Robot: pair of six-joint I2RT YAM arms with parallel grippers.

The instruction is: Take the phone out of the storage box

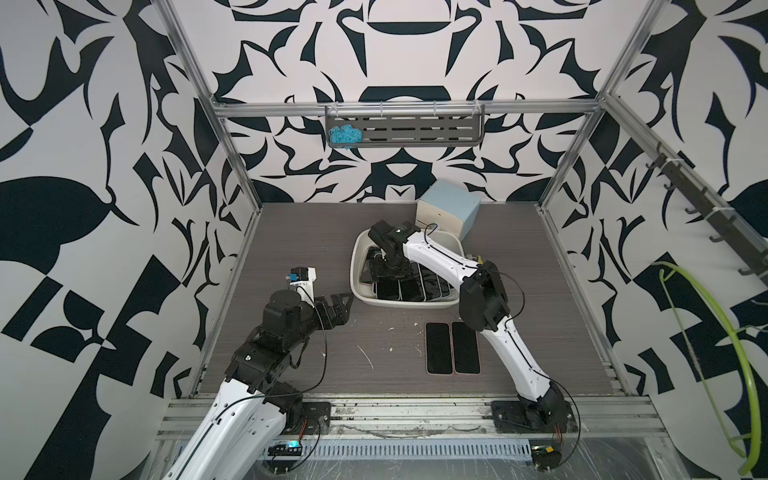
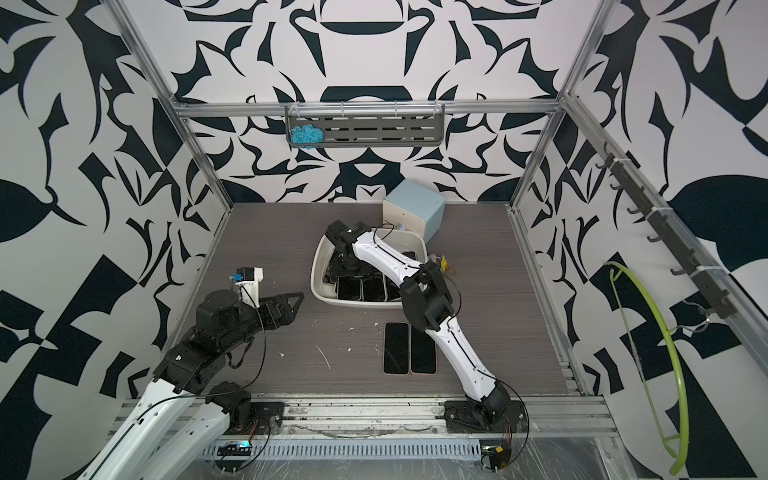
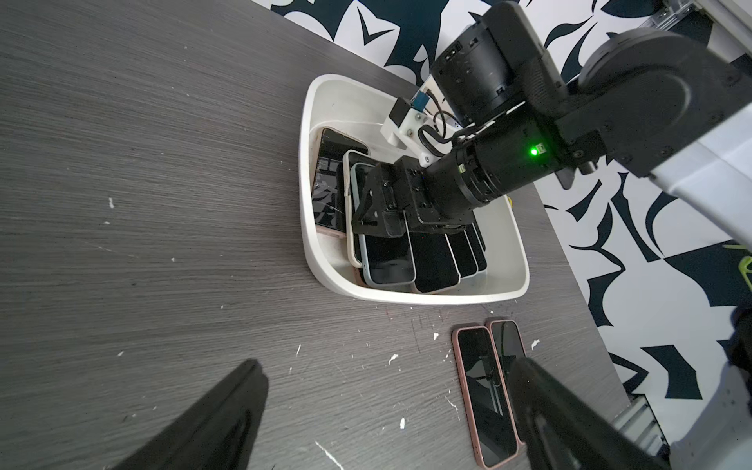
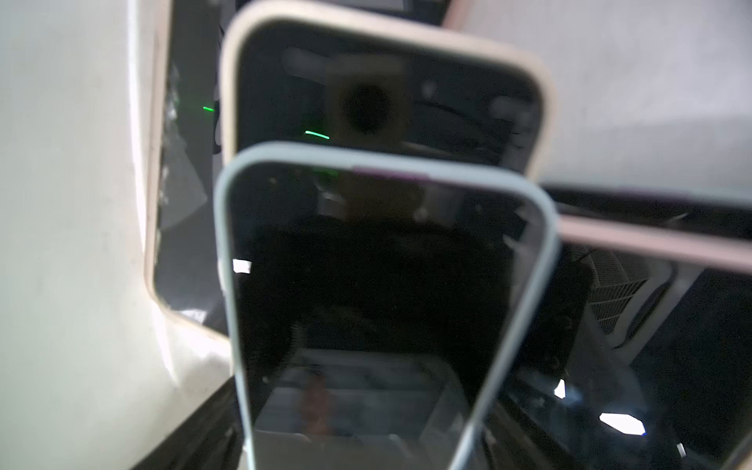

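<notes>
Several dark phones lie in the white storage box (image 3: 311, 211) near the back middle of the table. A phone with a light blue rim (image 4: 384, 290) rests over a cream-rimmed one (image 4: 391, 102). My right gripper is down in the box, its blurred fingers on either side of the blue-rimmed phone's lower end. Whether they touch it is unclear, and the exact finger gap cannot be made out. Left of the box, above bare table, my left gripper stands open and empty.
Two phones, one pink-rimmed (image 3: 487, 399) and its neighbour (image 1: 465, 348), lie side by side on the table in front of the box. A light blue box (image 1: 449, 208) stands behind. The table is free on the left.
</notes>
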